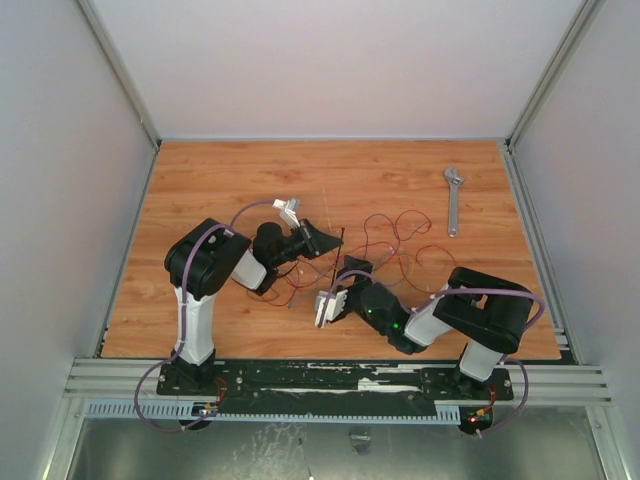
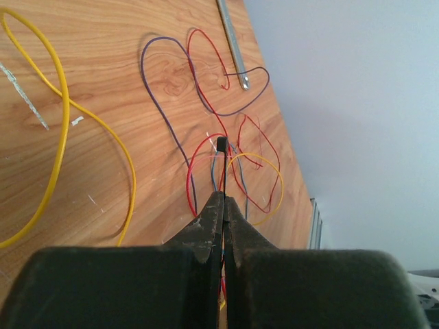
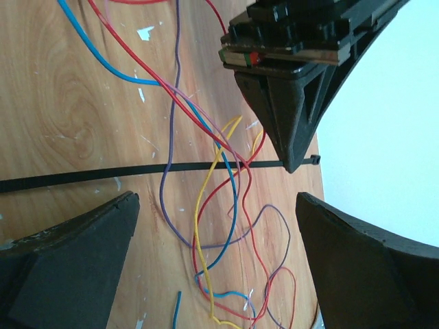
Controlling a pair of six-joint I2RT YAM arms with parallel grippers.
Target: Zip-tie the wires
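Note:
A black zip tie (image 3: 82, 174) runs across a bundle of red, blue, purple and yellow wires (image 3: 226, 199) on the wooden table. My left gripper is shut, with the thin tie's head end showing just beyond its tips; in the right wrist view it grips the tie near that end. My right gripper is open, low over the tie and wires, with nothing clearly held between its fingers. In the top view (image 1: 338, 300) it sits below the left one.
An adjustable wrench (image 1: 452, 200) lies at the right back. Loose yellow wire (image 2: 58, 137) lies beside the bundle. The back of the table is mostly clear, bounded by white walls.

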